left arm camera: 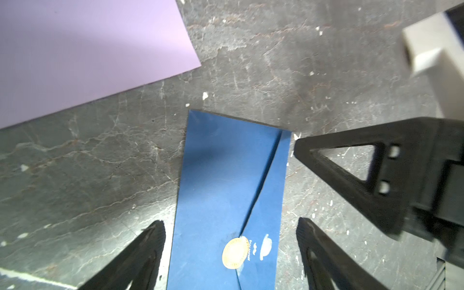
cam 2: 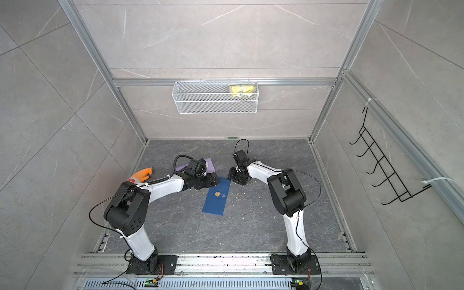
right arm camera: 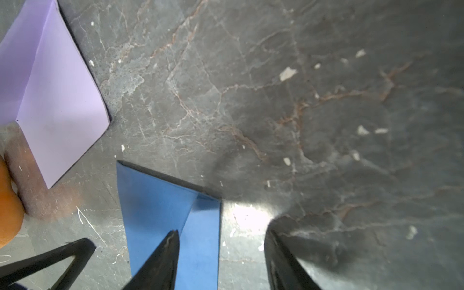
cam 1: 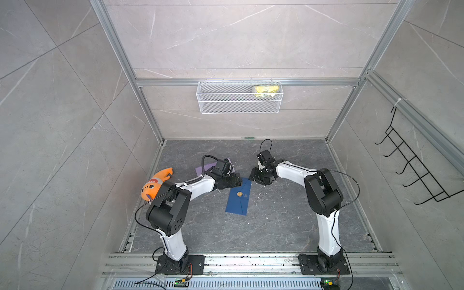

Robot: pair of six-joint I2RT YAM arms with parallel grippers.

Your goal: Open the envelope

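A blue envelope [cam 1: 236, 205] lies flat on the grey table, with a round gold seal [left arm camera: 234, 253] near its middle and a long slit along one side. My left gripper is open above it, its fingers straddling the envelope in the left wrist view. My right gripper is open at the envelope's far right corner, one finger over the blue paper, the other over bare stone, nothing between them.
A purple paper [right arm camera: 62, 111] lies behind and left of the envelope. An orange toy [cam 1: 154, 186] sits at the far left. A wire basket [cam 1: 222, 99] hangs on the back wall. The table's front is clear.
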